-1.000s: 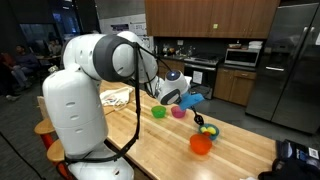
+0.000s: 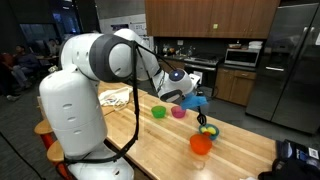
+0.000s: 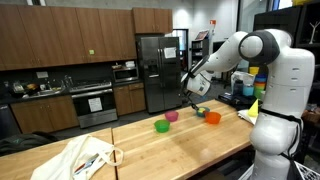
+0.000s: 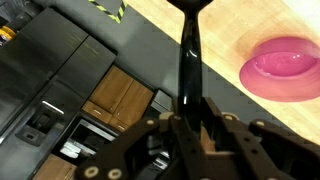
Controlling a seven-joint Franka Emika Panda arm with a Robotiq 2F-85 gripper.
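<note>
My gripper is shut on the handle of a dark, slender utensil (image 4: 191,50), which runs up out of the wrist view, so its far end is hidden there. In exterior view 1 the utensil (image 2: 201,117) hangs down beside the blue gripper parts, over or just behind a blue bowl (image 2: 217,134) with yellow pieces (image 2: 208,130) in it. Whether its tip touches the contents cannot be told. An orange bowl (image 2: 200,145) sits in front of the blue one.
A pink bowl (image 2: 179,112) and a green bowl (image 2: 158,112) stand on the wooden table to the left. White cloth (image 3: 87,158) covers another part of the tabletop. Dark equipment (image 2: 292,160) occupies the near right corner. The front middle of the table is bare.
The arm's wrist has shifted slightly to the right in exterior view 1, with the utensil still in the gripper. The bowls look unmoved.
</note>
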